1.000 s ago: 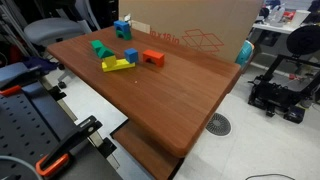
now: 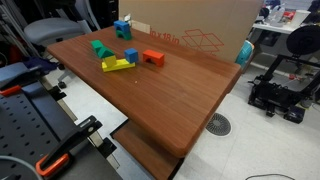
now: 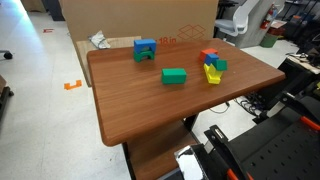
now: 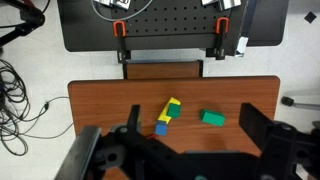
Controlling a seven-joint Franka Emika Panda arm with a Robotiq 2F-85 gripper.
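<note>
In the wrist view my gripper hangs over the wooden table (image 4: 100, 98), dark fingers spread wide with nothing between them. Below lie a yellow block (image 4: 166, 113), a small blue block (image 4: 147, 143), a red block (image 4: 161, 128) and a green rectangular block (image 4: 213, 118). Exterior view 1 shows a red arch-shaped block (image 2: 153, 57) beside the group with the yellow block (image 2: 122, 66). Another blue block (image 2: 123, 29) stands farther back. In exterior view 2 the green rectangular block (image 3: 174, 75) lies apart from the cluster. The gripper cannot be made out clearly in either exterior view.
A cardboard panel (image 2: 200, 25) stands along one table side. A black bench (image 4: 180, 30) with red-and-black clamps (image 2: 65, 152) is across a gap from the table. Much of the tabletop (image 2: 180, 100) is bare.
</note>
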